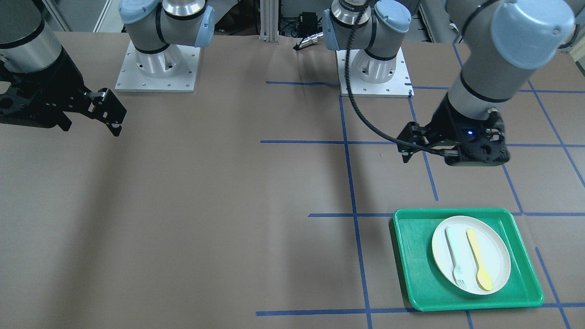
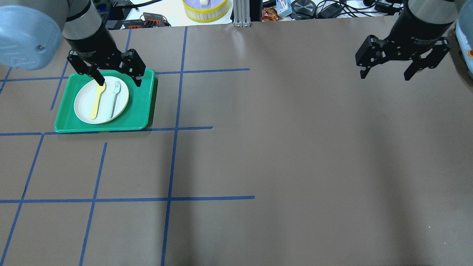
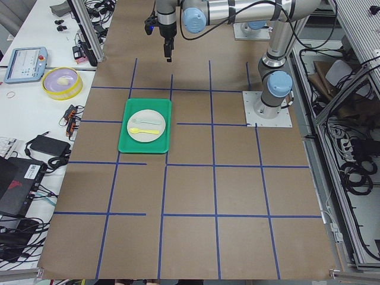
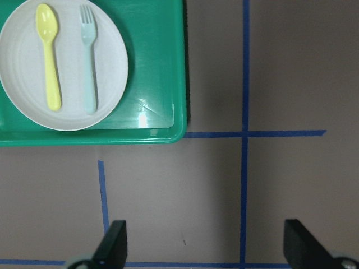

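A green tray (image 1: 411, 257) holds a white plate (image 1: 447, 260) with a light-blue fork (image 1: 456, 263) and a yellow spoon (image 1: 477, 255) lying side by side on it; the same set shows upper left in the left wrist view. My gripper hangs open in the air above the table, beside and above the tray, with nothing between its widely spaced fingers.
Another arm's black gripper (image 2: 401, 62) hangs at the top right of the top view. The taped table (image 1: 219, 219) is otherwise bare around the tray. A side bench with cables, devices and a yellow container (image 3: 62, 92) borders the table.
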